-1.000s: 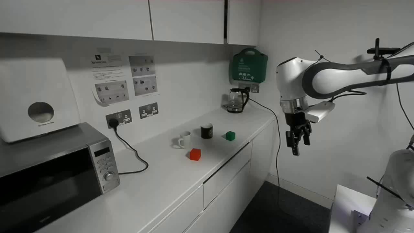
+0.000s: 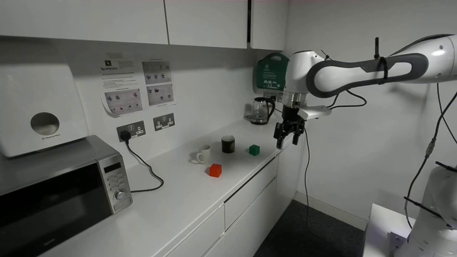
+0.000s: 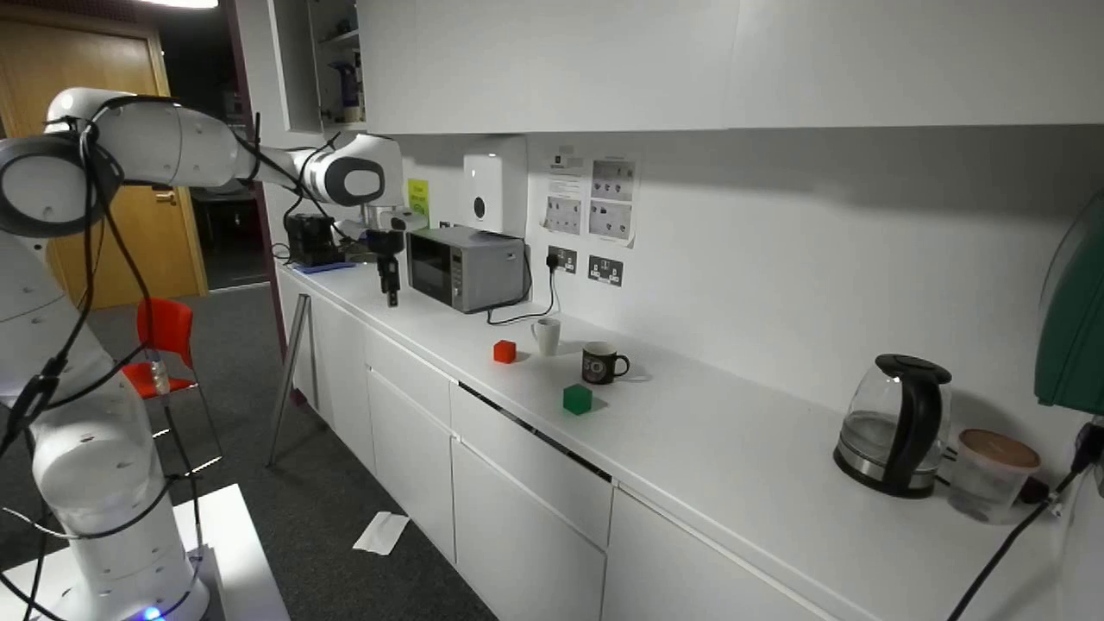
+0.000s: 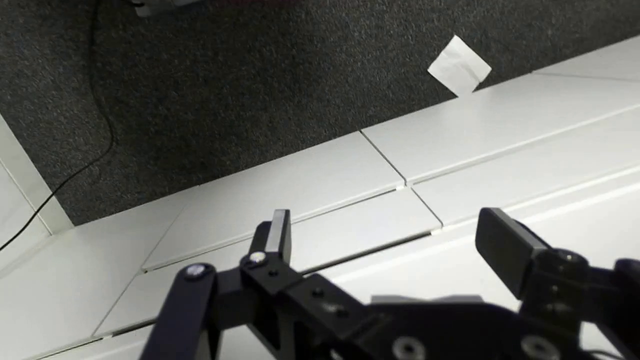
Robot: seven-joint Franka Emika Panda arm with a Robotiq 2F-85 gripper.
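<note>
My gripper is open, its two black fingers wide apart with nothing between them. In the first exterior view the gripper hangs in the air, fingers down, and the wrist view looks past it onto the counter's front edge. A red cube lies on the counter beside a white mug. Farther along stand a black mug and a green cube, the latter nearer the front edge. In the second exterior view the red cube and green cube both sit clear of the gripper.
A microwave and a glass kettle stand toward opposite ends of the counter. Wall cabinets overhang the back. Between the green cube and the kettle the counter is free.
The arm has swung left and the gripper has risen, moving toward the counter in the first exterior view. Cubes and mugs have not moved.
</note>
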